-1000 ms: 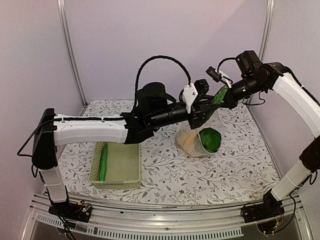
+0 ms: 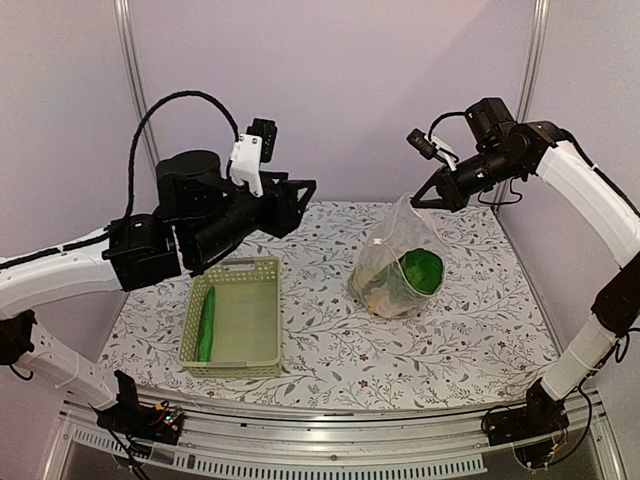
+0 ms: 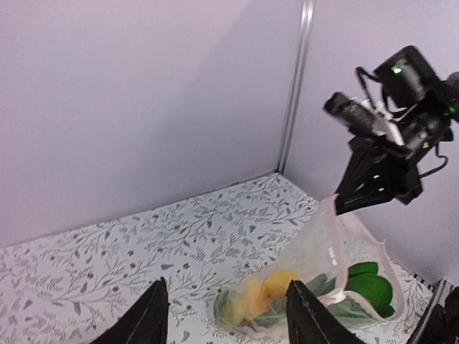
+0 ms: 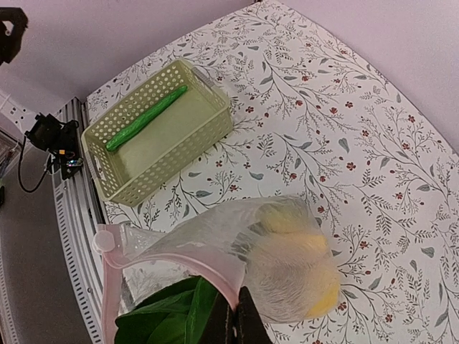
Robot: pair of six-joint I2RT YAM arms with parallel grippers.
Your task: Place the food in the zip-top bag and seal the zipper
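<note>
The clear zip top bag [image 2: 376,262] stands on the table with its mouth facing front right. Yellow food [image 3: 280,282] and a green vegetable [image 2: 421,270] are inside it. My right gripper [image 2: 428,204] is shut on the bag's upper rim [image 4: 216,278] and holds it raised. To the left of the bag, high over the table, my left gripper [image 2: 302,205] is part open with nothing between its fingers. A long green cucumber-like vegetable [image 2: 206,324] lies along the left side of the basket [image 2: 232,369].
The basket is otherwise empty, at the table's front left. Patterned table [image 2: 325,345] between basket and bag is clear. The metal rail [image 2: 300,430] runs along the front edge.
My left arm has drawn back left from the bag. The green item it held by the bag's mouth is gone from its fingers. The right arm has barely moved.
</note>
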